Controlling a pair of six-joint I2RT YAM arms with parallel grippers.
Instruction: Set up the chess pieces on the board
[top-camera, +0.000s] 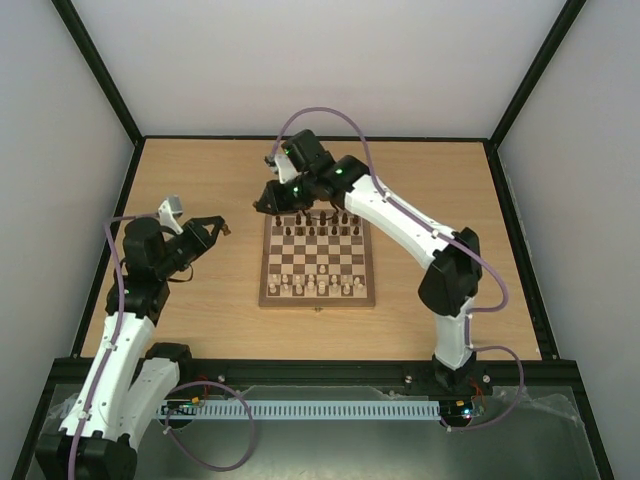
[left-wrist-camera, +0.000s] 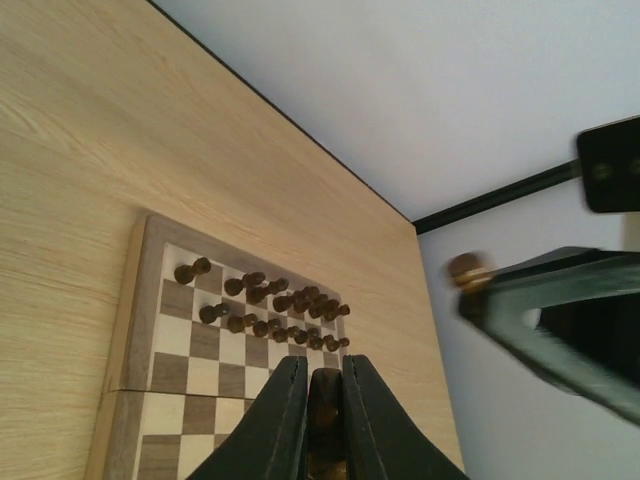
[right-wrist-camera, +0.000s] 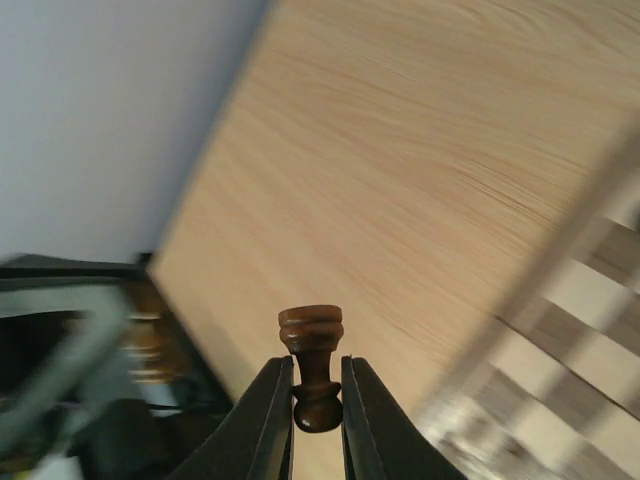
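My left gripper (top-camera: 220, 226) holds a dark brown piece (left-wrist-camera: 325, 420) between its shut fingers, left of the chessboard (top-camera: 267, 270). My right gripper (top-camera: 261, 207) is raised near the board's back-left corner, shut on a dark brown chess piece (right-wrist-camera: 315, 365) with a ringed top and round bulb. On the board, dark pieces (left-wrist-camera: 235, 286) stand in rows at the back and pale pieces (top-camera: 321, 287) at the front. The right arm covers part of the back rows in the top view.
The wooden table (top-camera: 440, 200) is clear around the board. Black frame rails and pale walls (top-camera: 560, 200) enclose it. The right wrist view is blurred in the background.
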